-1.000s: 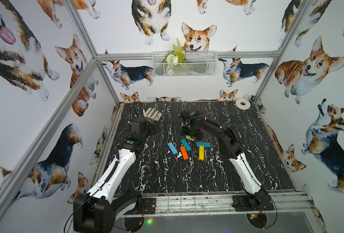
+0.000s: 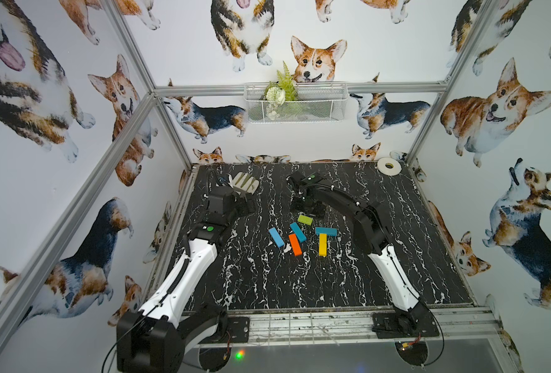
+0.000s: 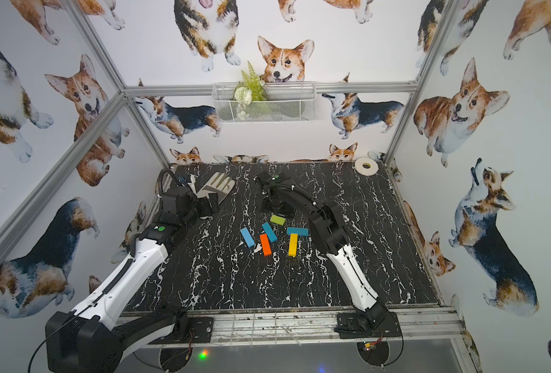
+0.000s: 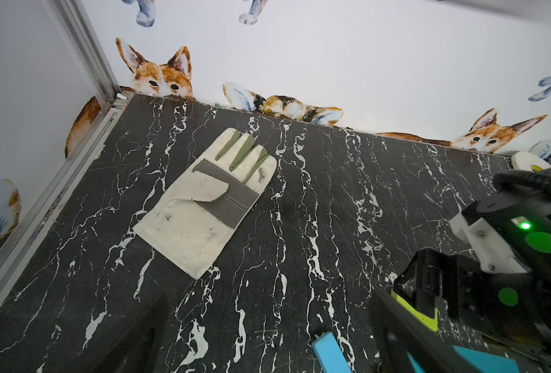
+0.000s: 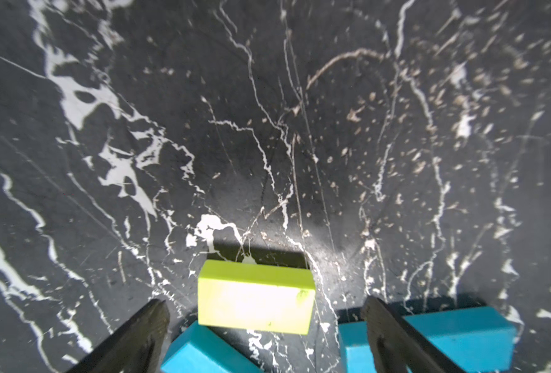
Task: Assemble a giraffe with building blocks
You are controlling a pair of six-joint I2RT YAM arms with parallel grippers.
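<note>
A lime green block [image 5: 255, 297] lies flat on the table between the spread fingers of my open right gripper, which hovers above it without gripping. Close below it are a slanted blue block [image 2: 298, 232] and, to the right, a sideways blue block [image 2: 325, 231]. An orange block [image 2: 295, 244] touches or nearly touches the slanted blue one. The yellow block [image 2: 322, 244] stands lengthwise under the sideways blue block. Farther left rests a light blue block [image 2: 276, 237]. My left gripper is open and empty, held over the table's left side.
A work glove [image 4: 207, 199] lies at the back left. A white tape roll [image 2: 388, 166] sits in the back right corner. Table [image 2: 412, 261] is clear on the right and along the front.
My right gripper has risen slightly away from the green block, so more of that block shows. The blocks and the left arm look unmoved.
</note>
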